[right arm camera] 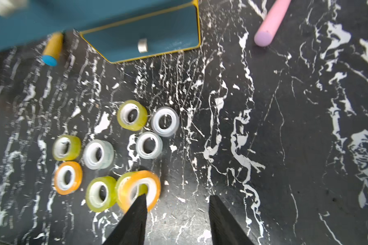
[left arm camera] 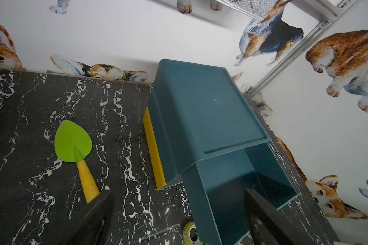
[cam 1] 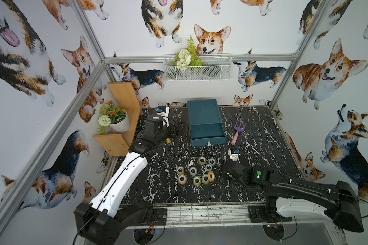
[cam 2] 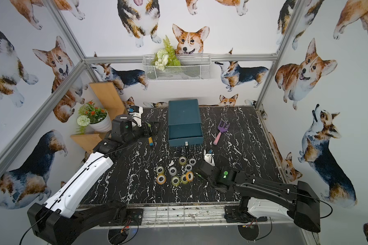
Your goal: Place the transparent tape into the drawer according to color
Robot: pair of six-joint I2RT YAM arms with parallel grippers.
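Observation:
The blue cabinet (cam 1: pixel 204 112) stands at the back with its upper drawer (cam 1: pixel 206 131) pulled out and empty; its yellow-edged lower drawer (right arm camera: pixel 159 34) is closed. Several tape rolls lie before it: clear ones, yellow-green ones, and an orange roll (right arm camera: pixel 68 178). A second orange roll (right arm camera: pixel 153 188), blurred, overlaps a yellow-green roll beside my right gripper. That gripper's fingers are apart, with the dark tabletop and the edge of the blurred orange roll showing between them. My left gripper hovers open left of the cabinet, holding nothing.
A green trowel (left arm camera: pixel 73 143) lies left of the cabinet, a purple fork (cam 1: pixel 240 126) right of it. The wooden shelf (cam 1: pixel 128 102) with a potted plant (cam 1: pixel 119 122) borders the left side. Clear tabletop (right arm camera: pixel 298 163) extends to the right.

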